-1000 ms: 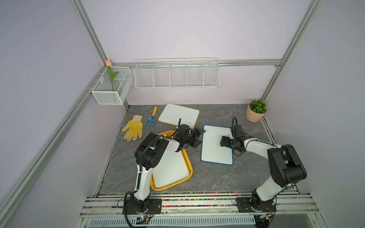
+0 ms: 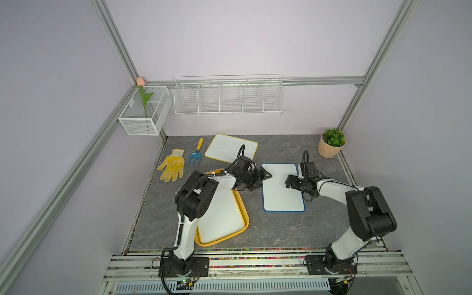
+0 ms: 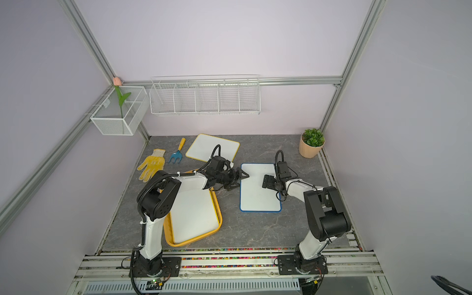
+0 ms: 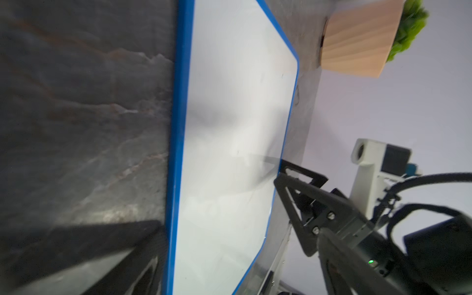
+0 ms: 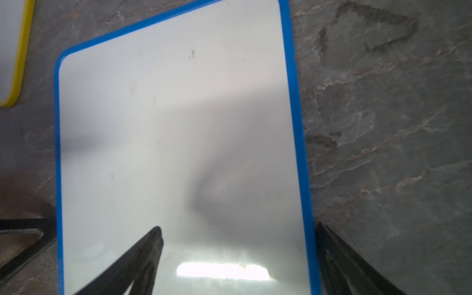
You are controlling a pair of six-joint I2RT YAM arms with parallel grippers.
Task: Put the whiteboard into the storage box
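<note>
A white whiteboard with a blue rim (image 2: 280,199) lies flat on the grey table, between my two grippers. My left gripper (image 2: 262,179) stands open at its left edge; in the left wrist view the blue edge (image 4: 178,123) runs between the spread fingers, close to the left one. From the other side, my right gripper (image 2: 291,182) is open too. One finger (image 5: 140,263) of it is over the white face, the other just outside the right blue edge (image 5: 300,132). Left of the board is the yellow storage box (image 2: 247,223), partly under my left arm, with a white board inside.
A yellow-rimmed whiteboard (image 2: 231,146) lies behind the left gripper. A yellow glove (image 2: 172,167) and a small blue fork (image 2: 195,157) are at the back left, a potted plant (image 2: 332,143) at the back right. Table in front of the blue-rimmed board is clear.
The blue-rimmed board has turned straighter and slid slightly right. My left gripper moved right a little. The right gripper shifted slightly right.
</note>
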